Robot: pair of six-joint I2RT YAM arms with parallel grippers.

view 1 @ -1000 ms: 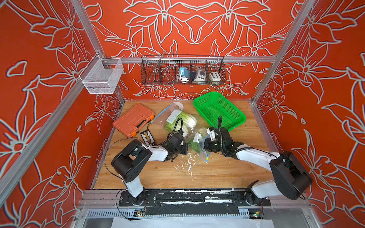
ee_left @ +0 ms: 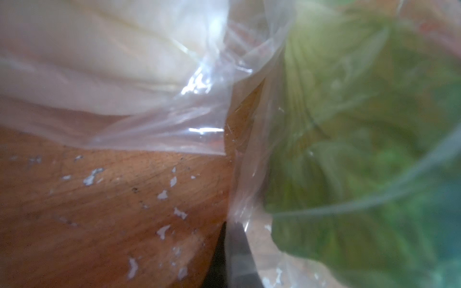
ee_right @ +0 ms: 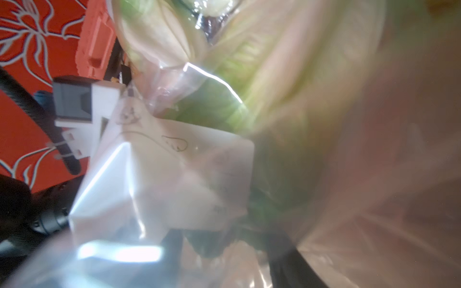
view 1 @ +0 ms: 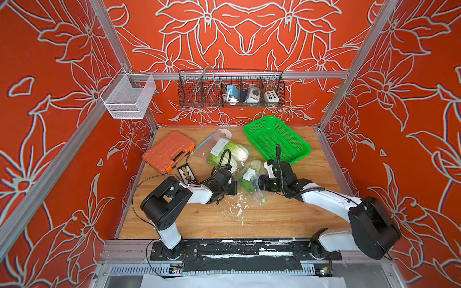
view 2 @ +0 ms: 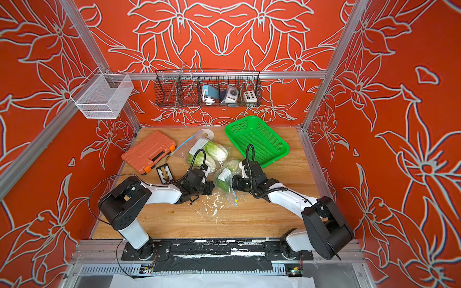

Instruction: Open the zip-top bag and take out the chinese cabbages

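Observation:
A clear zip bag point(view 1: 250, 178) with a white label and blue zip holds leafy cabbage at the centre. Another bagged pair of pale-green cabbages point(view 2: 216, 151) lies behind it. My left gripper is at the bag's left side, shut, with film over its tips; whether film is between them is unclear. My right gripper point(view 1: 263, 182) is at the bag's right end, by the zip. In the right wrist view its fingers are mostly veiled by film, so their state and hold are unclear.
A green basket point(view 1: 302, 154) stands behind at the right. An orange case point(view 1: 163, 148) and a small dark box point(view 1: 187, 173) lie at the left. White flakes are scattered on the front middle of the table, which is otherwise clear.
The right arm's elbow and forearm have shifted right and toward the front, its gripper moving slightly. The left arm looks unchanged.

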